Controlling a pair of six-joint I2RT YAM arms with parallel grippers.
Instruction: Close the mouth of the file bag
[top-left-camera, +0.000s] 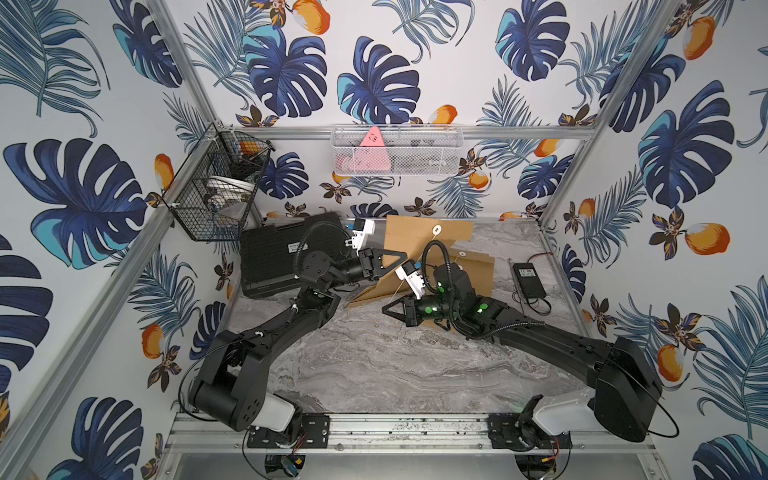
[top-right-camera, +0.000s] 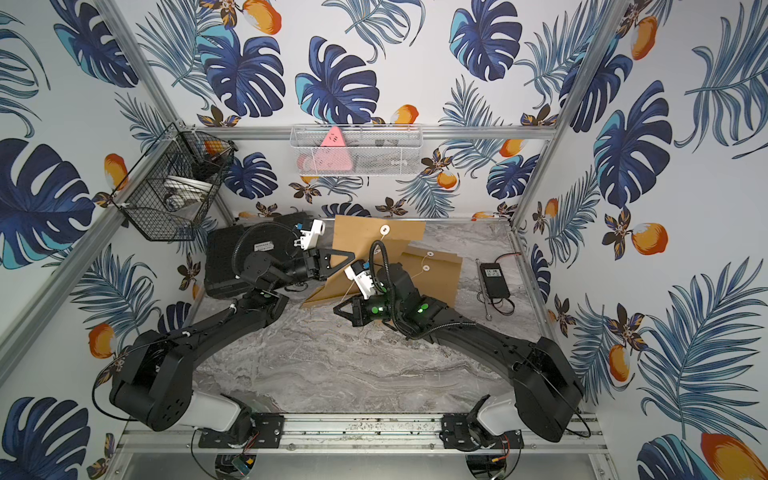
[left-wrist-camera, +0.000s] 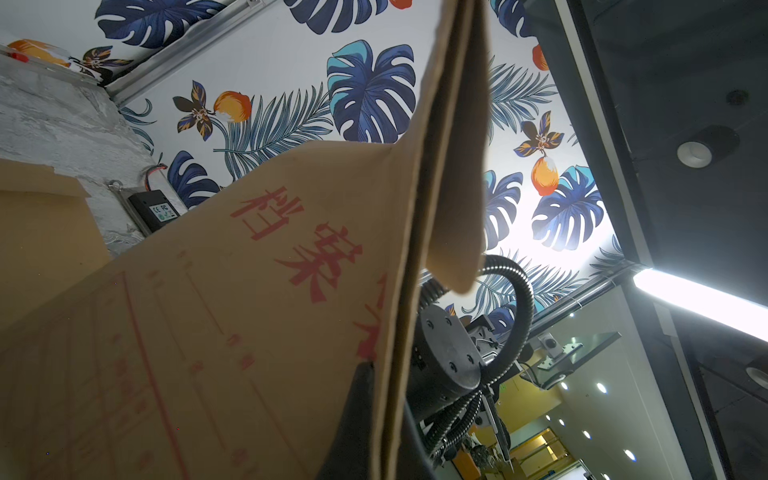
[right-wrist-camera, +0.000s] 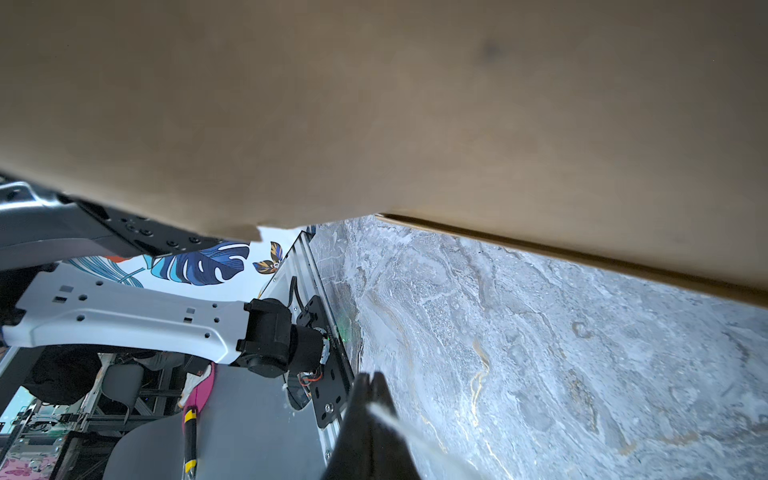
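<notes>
The brown file bag (top-left-camera: 416, 232) stands tilted in the centre, white button (top-right-camera: 385, 230) and string on it; the left wrist view shows red printing (left-wrist-camera: 240, 336) on it. My left gripper (top-left-camera: 390, 262) is shut at the bag's upright edge (left-wrist-camera: 400, 320), with the tips partly hidden behind the paper. Lower and nearer, my right gripper is shut on the white string (right-wrist-camera: 424, 440), which runs from its fingertips, below the bag's face (right-wrist-camera: 400, 120).
A second brown bag (top-right-camera: 440, 276) lies behind on the marble table (top-left-camera: 376, 368). A black case (top-left-camera: 276, 260) is at back left, a black device (top-left-camera: 528, 280) at right. The table's front is clear.
</notes>
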